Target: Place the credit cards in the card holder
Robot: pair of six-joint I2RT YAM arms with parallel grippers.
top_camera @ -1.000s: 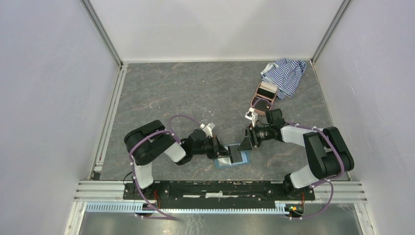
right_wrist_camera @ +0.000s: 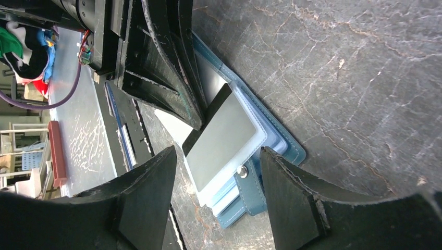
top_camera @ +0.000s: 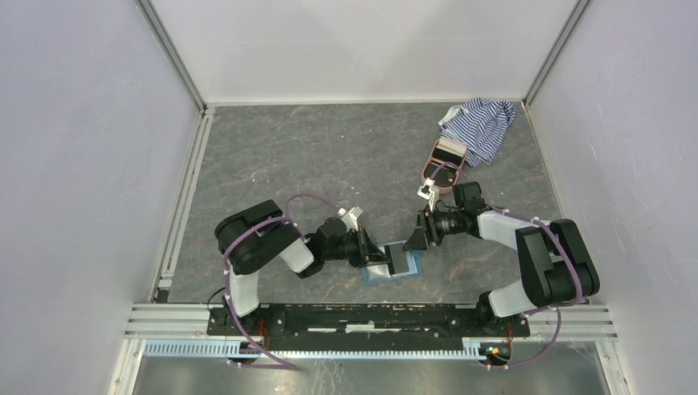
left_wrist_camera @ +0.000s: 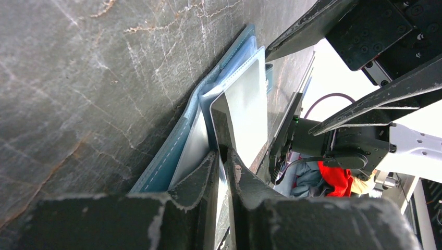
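A blue card holder (top_camera: 415, 269) lies open on the table near the front, its clear pockets showing. Inside the upper pocket is most of a grey card (right_wrist_camera: 221, 140) with a black stripe; the striped end sticks out at the pocket's mouth. My left gripper is shut on that end, seen as a dark strip in the left wrist view. On the holder's other side, my right gripper stands open above the edge with the snap strap (right_wrist_camera: 251, 190). One right fingertip (right_wrist_camera: 267, 154) is close to the strap; whether they touch, I cannot tell.
A pinkish box (top_camera: 431, 160) with dark and pale cards stands at the back right, against a blue-and-white striped cloth (top_camera: 481, 125). The table's left and middle back are bare. Both grippers are close together over the holder.
The right gripper has shifted slightly to the right. My left arm has also edged a little to the right, its gripper staying at the holder. The box and cloth have not moved.
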